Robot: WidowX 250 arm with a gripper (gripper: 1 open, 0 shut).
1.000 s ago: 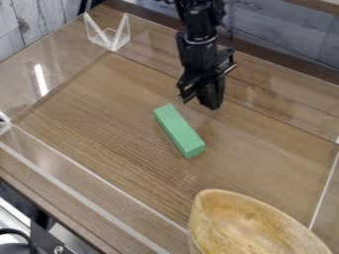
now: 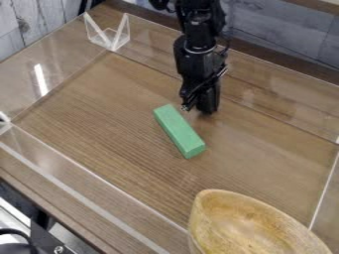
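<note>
My black arm reaches down from the top of the view, with its gripper (image 2: 199,103) low over the wooden table, behind and a little right of a green rectangular object (image 2: 179,132). The fingertips are small and dark here; the gripper looks shut, and I see nothing clearly held between them.
A large yellow bowl (image 2: 252,230) sits at the bottom right. A clear plastic rack-like piece (image 2: 109,32) is at the top left. Much of the left and right of the tabletop is bare.
The arm and gripper have shifted slightly over the last second. The green object and the bowl are where they were.
</note>
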